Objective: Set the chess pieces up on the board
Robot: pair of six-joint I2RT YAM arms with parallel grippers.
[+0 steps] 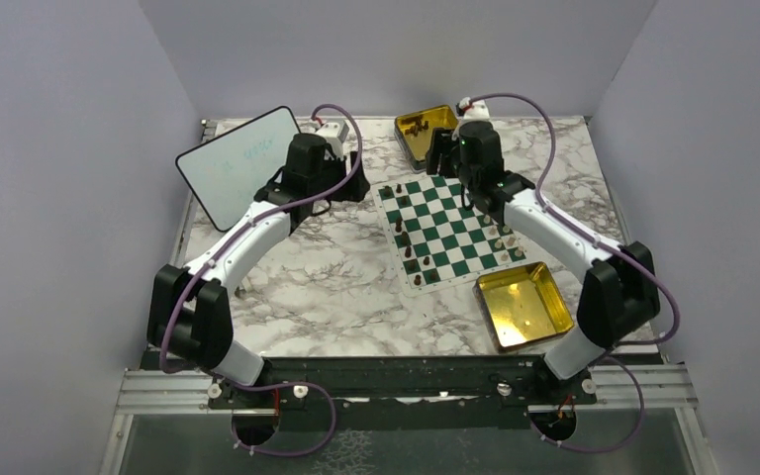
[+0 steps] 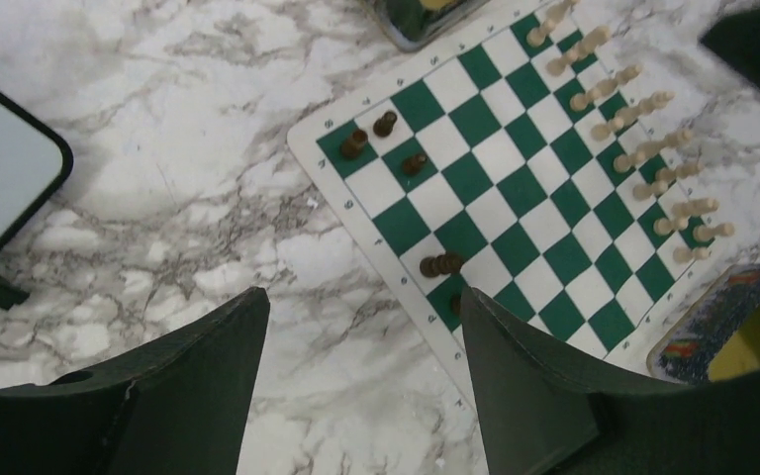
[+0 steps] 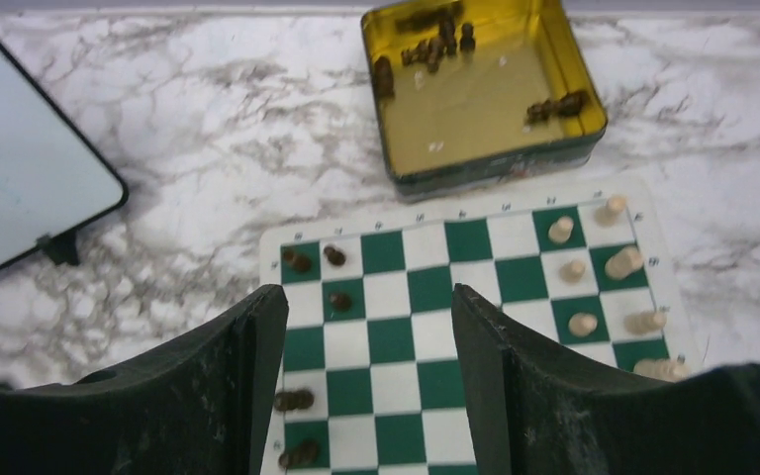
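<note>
The green-and-white chessboard (image 1: 450,233) has dark pieces along its left side and pale pieces along the right. More dark pieces lie in the gold tray (image 3: 475,109) behind the board. My left gripper (image 1: 356,173) hangs left of the board's back corner, its fingers parted with nothing between. My right gripper (image 1: 437,150) is over the board's back edge near that tray, open and empty.
An empty gold tray (image 1: 522,305) sits at the front right. A whiteboard (image 1: 233,163) lies at the back left. The front-left marble is clear.
</note>
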